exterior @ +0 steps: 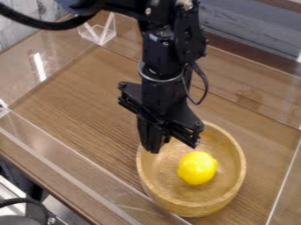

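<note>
My gripper [160, 132] is a black arm reaching down from the top of the view, its tip over the back left part of a round tan bowl [170, 192]. A yellow round object [198, 168] lies in the right of the bowl, apart from the fingers and not covered by them. I cannot make out clearly how far the fingers stand apart or whether anything is between them.
The wooden table [70, 114] has open room to the left and right of the bowl. A clear plastic piece [98, 28] stands at the back left. Dark cables lie at the lower left corner.
</note>
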